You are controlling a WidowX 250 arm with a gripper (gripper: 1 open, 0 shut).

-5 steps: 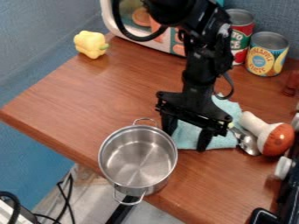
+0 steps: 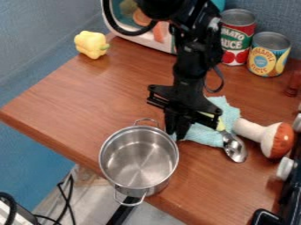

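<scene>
My black gripper point(image 2: 179, 118) is low over a light blue cloth point(image 2: 230, 114) just behind and right of the steel pot point(image 2: 137, 160); whether it is open or shut is hard to tell. A silver spoon point(image 2: 234, 149) lies at the cloth's right edge, beside a white-handled mushroom-like object with an orange-brown cap point(image 2: 277, 138). Part of the cloth is hidden behind the gripper.
Cans point(image 2: 269, 54) stand at the back right, near a white toy microwave. A yellow toy point(image 2: 91, 43) sits at the back left. The table's point(image 2: 83, 105) left half is clear except for the yellow toy and the steel pot.
The gripper has shifted slightly left and up from over the cloth, toward the pot, and more of the spoon shows.
</scene>
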